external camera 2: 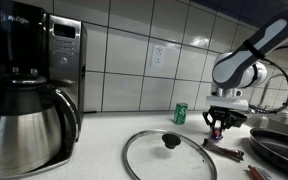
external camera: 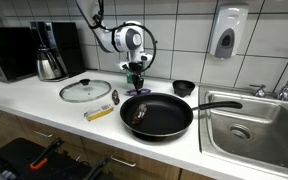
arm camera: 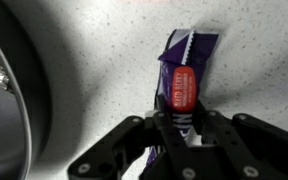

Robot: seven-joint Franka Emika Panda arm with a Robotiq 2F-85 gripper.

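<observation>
A purple-wrapped packet (arm camera: 187,48) with a red label lies on the speckled counter in the wrist view. My gripper is over its near part, with black fingers on both sides of the wrapper. The fingers look partly apart; whether they press on the packet cannot be told. In exterior view 1 the packet (external camera: 140,92) shows on the counter just below my gripper (external camera: 133,85), behind the black pan. Exterior view 2 has my gripper (external camera 2: 218,123) low over the counter, the packet partly hidden there.
A large black pan (external camera: 169,105) stands close on the right, its handle toward the sink (external camera: 249,140). A glass lid (external camera 2: 144,160) lies to the left. A green can (external camera 2: 180,114) stands near the wall. A small black bowl (external camera: 183,88) and a yellow item (external camera: 100,113) are also nearby.
</observation>
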